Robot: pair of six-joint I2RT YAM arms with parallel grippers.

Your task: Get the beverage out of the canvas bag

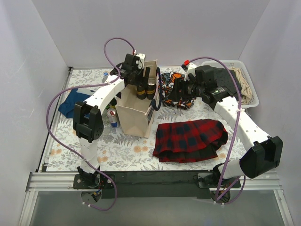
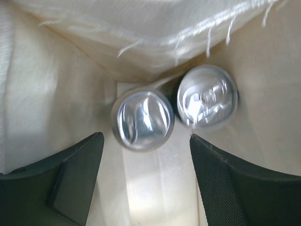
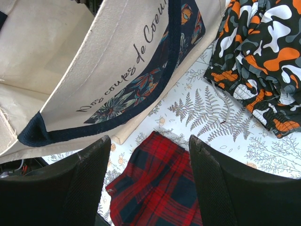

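Observation:
The cream canvas bag (image 1: pixel 134 119) lies with its mouth toward the camera, a dark strap along its right side. Inside it two dark cans stand side by side: a left can (image 1: pixel 141 93) and a right can (image 1: pixel 151 89). From the left wrist, their silver tops show as a nearer can (image 2: pixel 143 119) and another can (image 2: pixel 207 96) against the bag wall. My left gripper is part open over the nearer can, its fingers apart with nothing gripped. Right of the bag, my right gripper hangs open and empty.
A red-black plaid cloth (image 1: pixel 188 140) lies in front, and an orange-black patterned pouch (image 1: pixel 168 82) sits right of the bag. A white basket (image 1: pixel 254 98) stands at the back right. A silver can (image 1: pixel 113 118) and blue cloth (image 1: pixel 71 104) are on the left.

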